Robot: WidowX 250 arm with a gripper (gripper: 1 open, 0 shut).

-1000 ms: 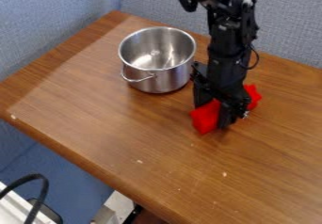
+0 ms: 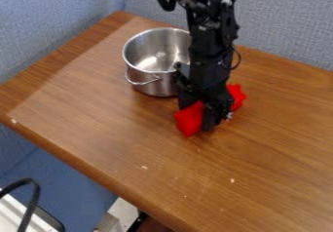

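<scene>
The black gripper (image 2: 208, 109) is low over the wooden table, shut on a red object (image 2: 189, 121) that shows on both sides of it; its exact shape is partly hidden by the fingers. A steel pot (image 2: 151, 53) with side handles stands just to the left and behind, partly covered by the arm.
The wooden table (image 2: 92, 119) is clear at the left, front and right. Grey padded walls (image 2: 53, 21) border the back and left. Beyond the lower left edge are a black cable and white items on the blue floor.
The gripper and red object have moved left by a short way, closer to the pot.
</scene>
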